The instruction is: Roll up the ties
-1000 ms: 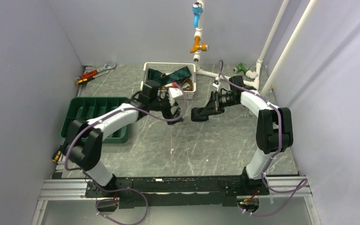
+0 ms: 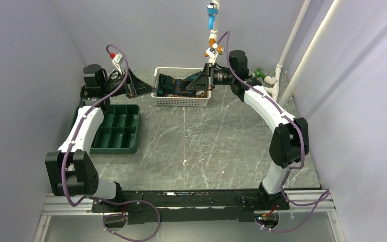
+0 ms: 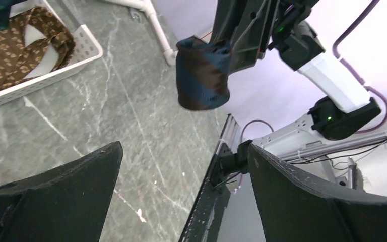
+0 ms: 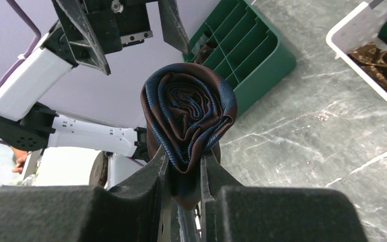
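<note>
A rolled tie, brown with blue stripes, is gripped by my right gripper, its coiled end upward; the left wrist view shows it (image 3: 202,75) raised above the counter. In the top view my right gripper (image 2: 201,83) is over the basket's front right. My left gripper stands open and empty, left of the basket. A white basket (image 2: 181,101) at the back holds dark green and brown patterned ties (image 3: 10,55).
A green compartment tray (image 2: 116,150) sits on the left of the counter (image 2: 206,151). Pipes (image 2: 302,50) and taps stand at the back and right. The middle and front of the counter are clear.
My left gripper has swung back and left from the middle. My right gripper, holding the rolled tie, has moved back and slightly left toward the basket.
</note>
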